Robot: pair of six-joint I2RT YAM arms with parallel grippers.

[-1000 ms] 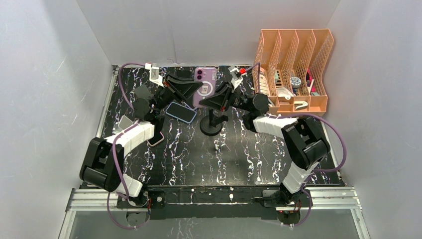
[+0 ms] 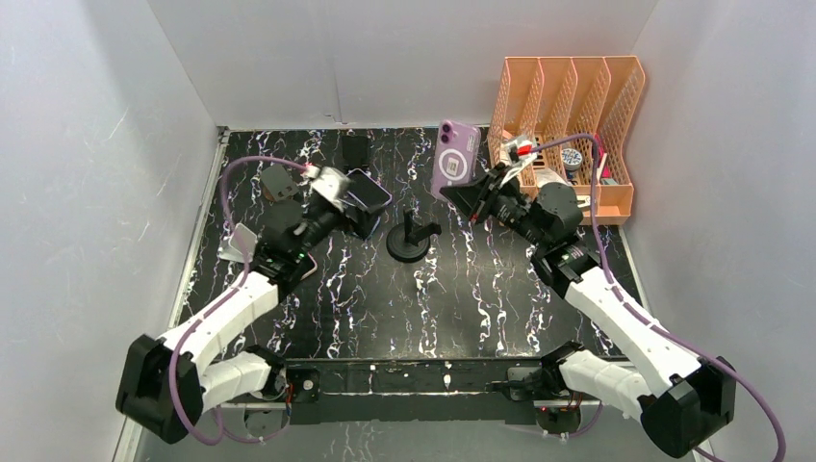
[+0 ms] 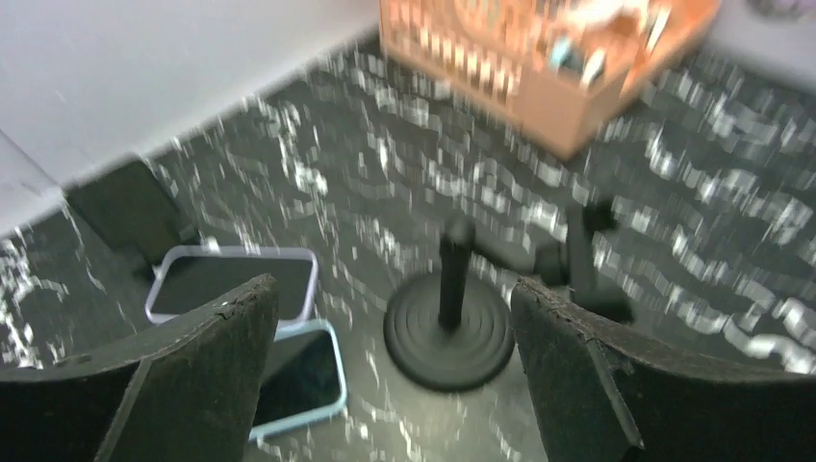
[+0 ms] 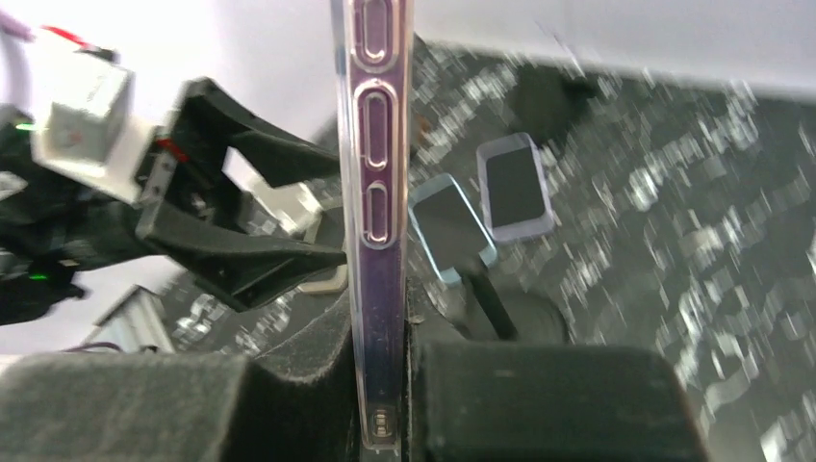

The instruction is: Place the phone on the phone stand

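A purple phone (image 2: 455,154) with a ring on its back is held upright by my right gripper (image 2: 454,191), shut on its lower part, right of and above the black stand (image 2: 408,245). In the right wrist view the phone's side (image 4: 375,279) with its buttons fills the centre between the fingers. My left gripper (image 2: 358,214) is open and empty, left of the stand; in the left wrist view the stand (image 3: 447,346) shows beyond its parted fingers.
Two phones lie left of the stand (image 3: 236,279), a dark block (image 2: 355,147) behind them. An orange organiser (image 2: 617,207) occupies the back right. The front of the marble surface is largely clear.
The right gripper has carried the phone right, away from the left gripper, which earlier was at the phone. The left gripper has come forward and lower, apart from it.
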